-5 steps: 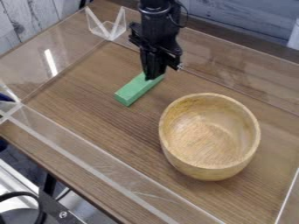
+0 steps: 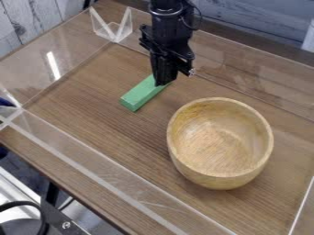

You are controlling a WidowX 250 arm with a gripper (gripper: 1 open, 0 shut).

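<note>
My black gripper (image 2: 161, 75) is shut at the upper middle of the camera view, its tip over the upper end of a green rectangular block (image 2: 141, 95) lying on the wooden table (image 2: 86, 138). Nothing shows clearly between its fingers, and whether it touches the block is hard to tell. To the right and nearer the front sits a round, empty tan bowl (image 2: 218, 145).
A clear plastic object (image 2: 110, 26) stands at the back left. Clear sheeting runs along the left edge, with a black cable (image 2: 42, 216) at the lower left. The table left of the block and at the back right is bare.
</note>
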